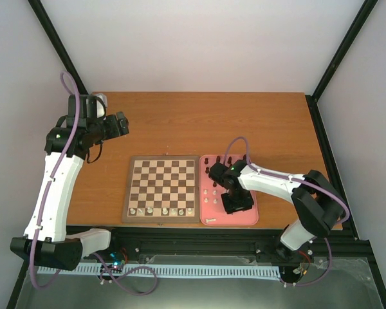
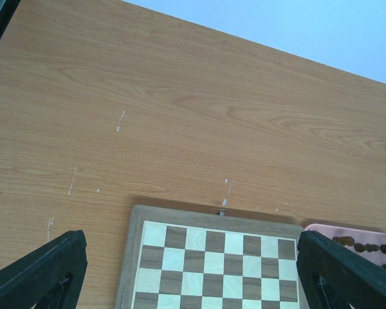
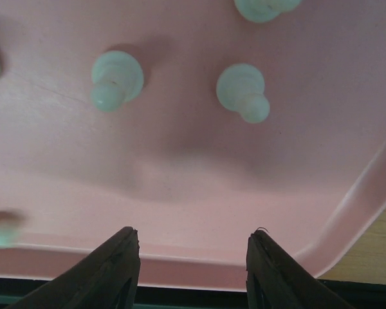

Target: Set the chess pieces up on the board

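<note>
The chessboard lies mid-table, with several white pieces standing along its near row. To its right is the pink tray, holding dark pieces toward the back and white pawns in front. One pale piece, blurred in the right wrist view, appears to lie on its side by the tray's near left corner. Over the tray's near part is my right gripper, its fingers apart and nothing between them. My left gripper is open and empty, high at the table's left side.
Bare wooden table stretches behind the board and tray. The tray's raised rim runs close below the right fingertips. My right arm covers part of the tray in the top view.
</note>
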